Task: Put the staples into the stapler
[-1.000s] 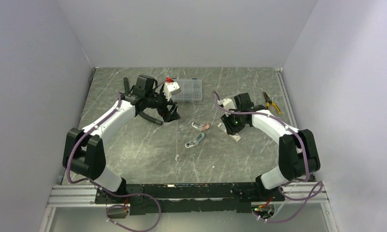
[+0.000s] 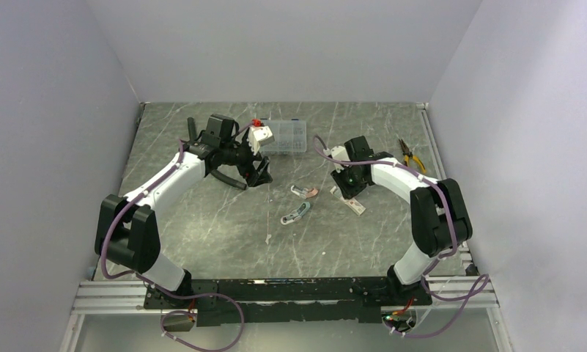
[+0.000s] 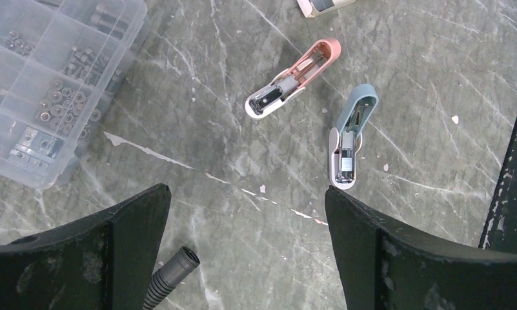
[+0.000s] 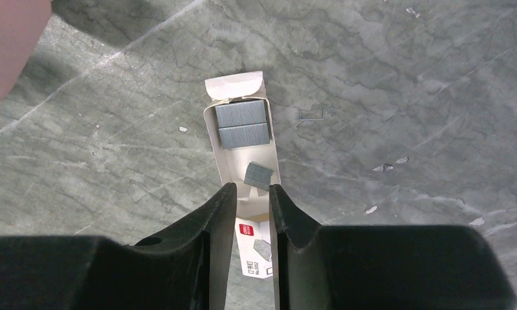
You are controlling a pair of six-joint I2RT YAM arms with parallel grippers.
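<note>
Two small staplers lie opened on the table: a pink one (image 3: 293, 79) and a blue one (image 3: 351, 135), both with their white bases showing in the left wrist view. In the right wrist view an open white staple box (image 4: 253, 245) holds two long staple strips (image 4: 243, 124) side by side at one end. A short staple piece (image 4: 259, 175) lies askew in the box, just beyond the fingertips of my right gripper. That gripper is partly open, a narrow gap between its fingers and nothing gripped. My left gripper is wide open and empty above bare table.
A clear compartment box (image 3: 33, 97) with small hardware stands at the back. A black ribbed tube (image 3: 172, 274) lies near the left gripper. Yellow-handled pliers (image 2: 412, 155) rest at the far right. The table's front middle is mostly free.
In the top view my right arm has shifted left and slightly toward the back, uncovering more of the staple box. The left arm and both staplers appear still.
</note>
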